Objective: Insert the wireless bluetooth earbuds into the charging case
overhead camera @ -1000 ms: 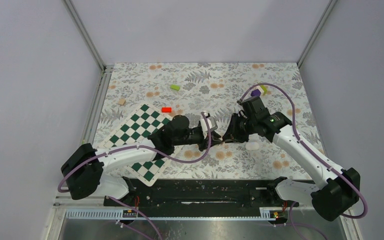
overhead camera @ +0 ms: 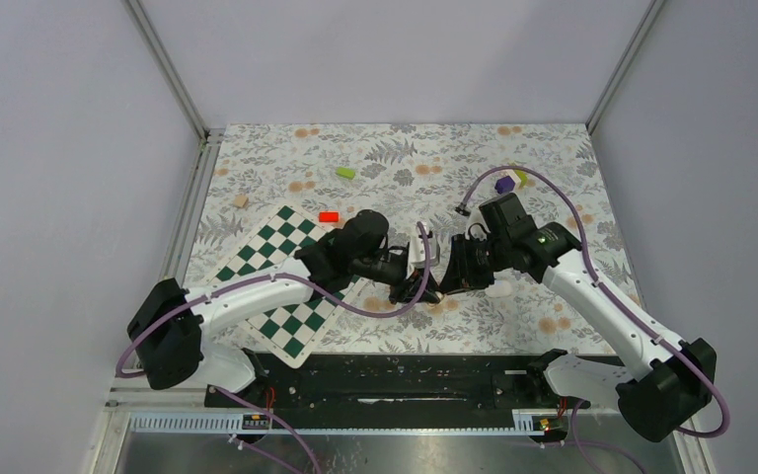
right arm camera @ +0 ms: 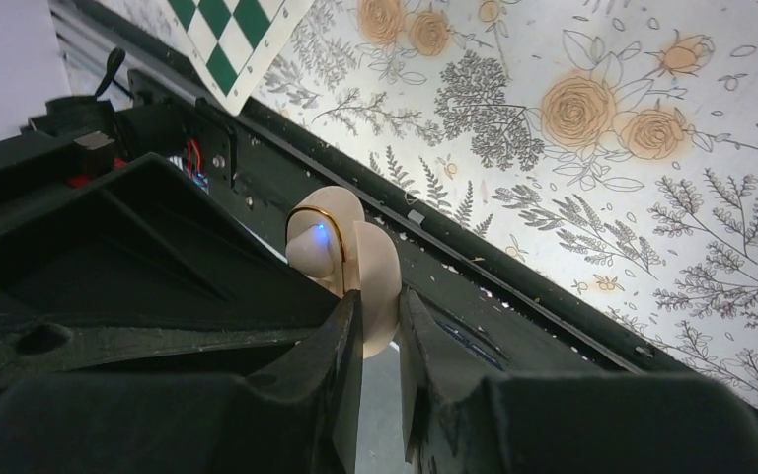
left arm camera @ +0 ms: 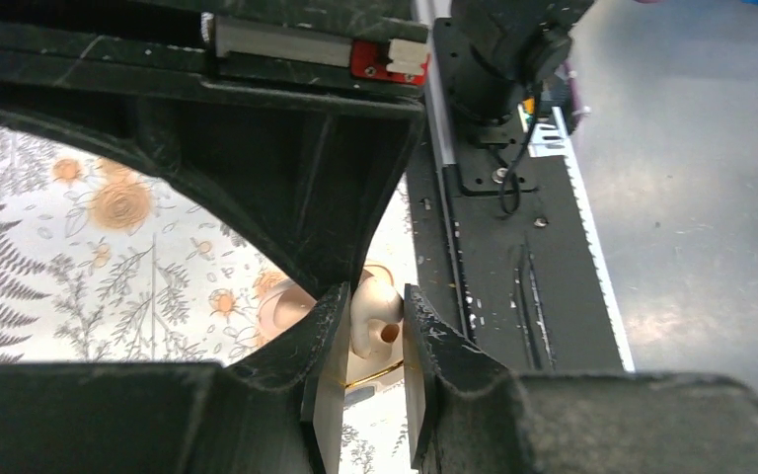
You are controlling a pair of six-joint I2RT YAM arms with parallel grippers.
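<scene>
My two grippers meet over the front middle of the mat. My left gripper is shut on a white earbud [left arm camera: 375, 301], held at the charging case [left arm camera: 286, 306], whose cream body and gold rim show behind it. My right gripper is shut on the cream case [right arm camera: 380, 257], which has a gold edge and a small blue light on the white earbud at its open side. How deep the earbud sits in the case is hard to tell.
A checkered board [overhead camera: 286, 326] lies left on the floral mat. A red block [overhead camera: 328, 216], a green block [overhead camera: 345, 172], a tan block [overhead camera: 241, 200] and a purple block [overhead camera: 504, 185] lie behind. A white oval piece [overhead camera: 498, 288] lies under the right arm.
Both grippers have shifted slightly toward the front and right in the top view, staying together. The left one has moved a little more.
</scene>
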